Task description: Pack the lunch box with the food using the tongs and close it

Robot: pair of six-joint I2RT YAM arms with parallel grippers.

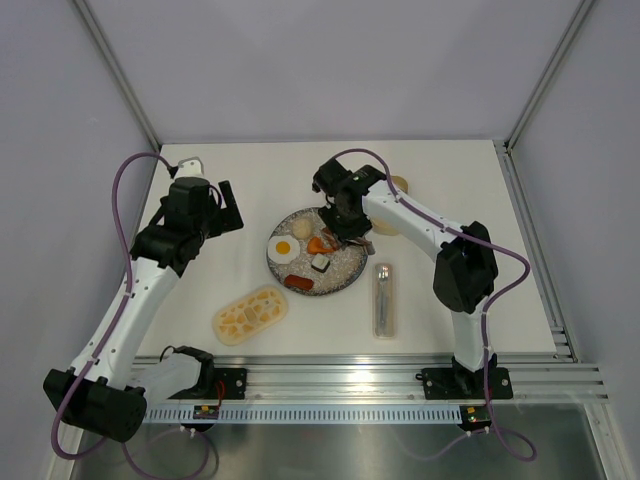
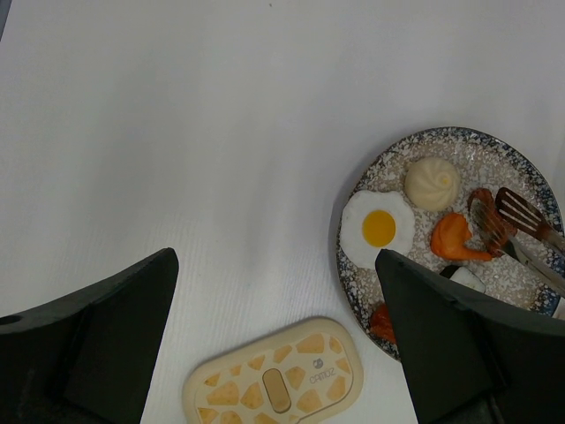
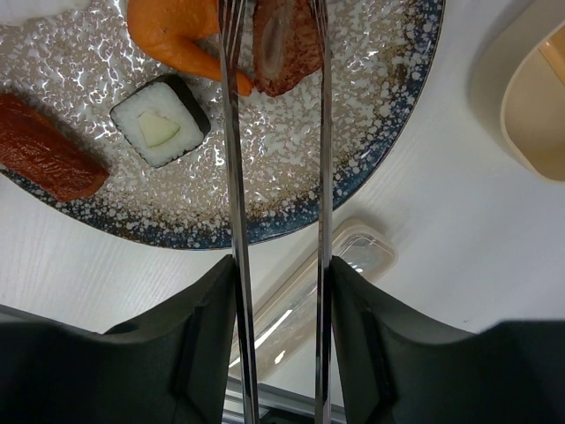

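A speckled plate [image 1: 294,268] holds a fried egg [image 2: 362,233], a bun [image 2: 432,184], an orange piece [image 3: 164,34], sushi [image 3: 158,123], a sausage [image 3: 48,145] and a brown meat piece [image 3: 283,57]. My right gripper holds metal tongs [image 3: 324,212] over the plate, their tips around or beside the meat; whether they grip it I cannot tell. My left gripper stands open above the table, left of the plate, with nothing between its fingers.
A cheese-patterned lid [image 1: 244,317] lies front left of the plate. A long clear case [image 1: 383,315] is at the right, a beige container [image 3: 533,127] behind the right arm. The back left table is clear.
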